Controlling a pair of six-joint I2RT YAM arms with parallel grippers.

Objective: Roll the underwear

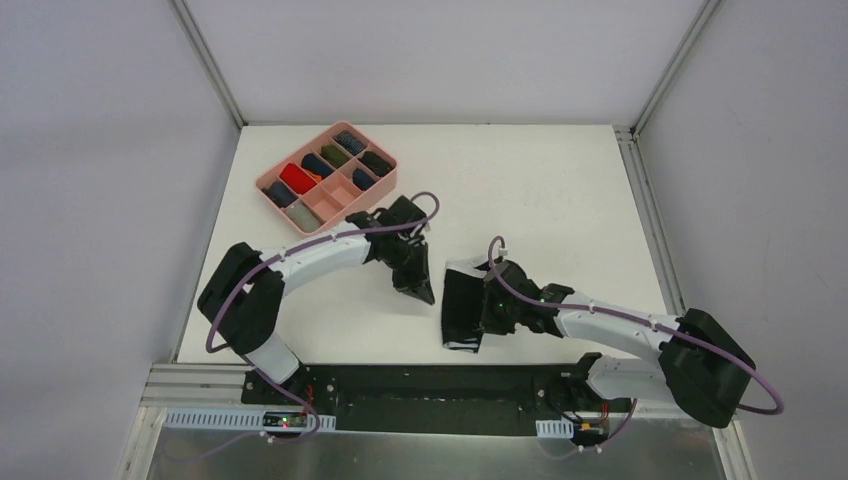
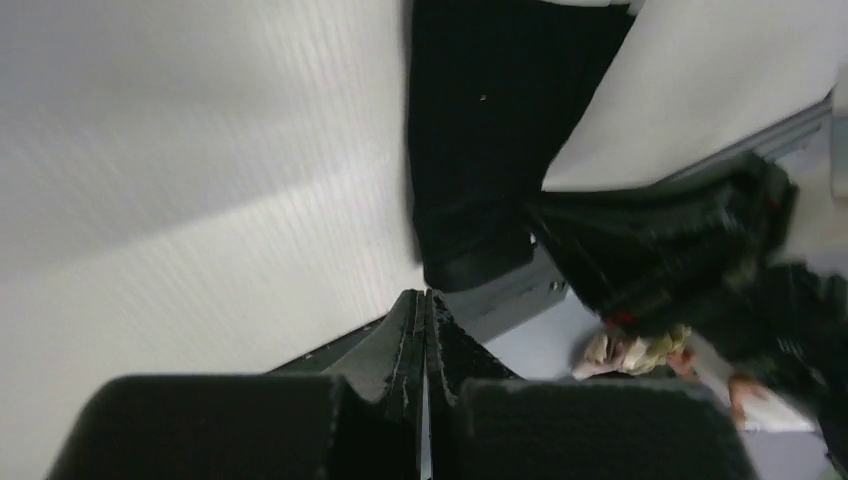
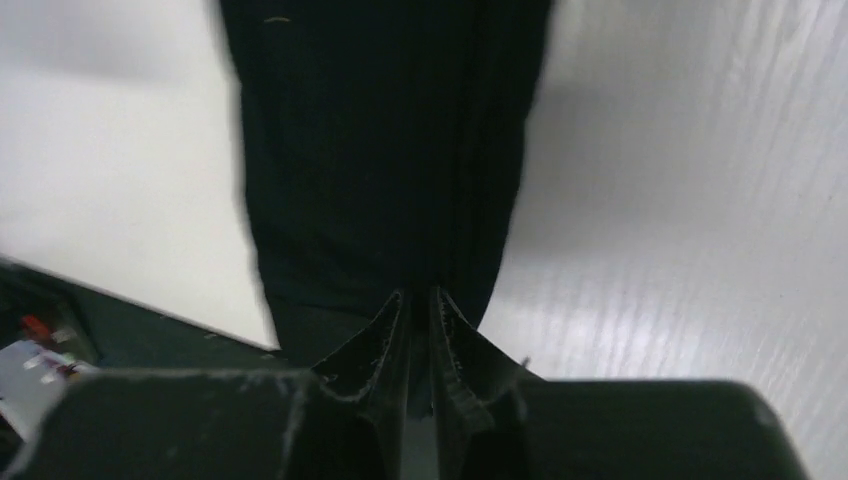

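The black underwear with white band (image 1: 460, 300) lies folded in a long vertical rectangle at the table's front middle; it also fills much of the left wrist view (image 2: 490, 130) and right wrist view (image 3: 370, 150). My left gripper (image 1: 428, 298) is just left of it, shut, with nothing visible between its fingers. My right gripper (image 1: 488, 328) is over the cloth's right side near its lower end; in its wrist view the fingertips are close together over dark fabric, too blurred to tell whether they hold it.
A pink divided box (image 1: 340, 195) with rolled garments sits at the back left. The white table (image 1: 540, 190) is clear at the back right. The table's front edge is just below the cloth.
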